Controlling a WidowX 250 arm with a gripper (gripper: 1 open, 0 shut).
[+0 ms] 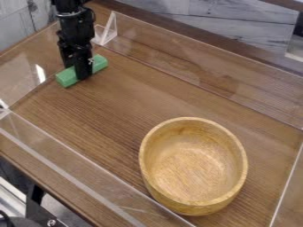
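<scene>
My black gripper (pixel 76 66) is at the upper left of the camera view, low on the wooden table (pixel 154 89), shut on a small green block (pixel 69 78). The dark arm reaches down from the top edge. The fingers partly hide the block.
A large pale yellow round bowl (pixel 193 168) sits at the lower right. A clear plastic object stands at the back, just right of the arm. The middle and back right of the table are clear.
</scene>
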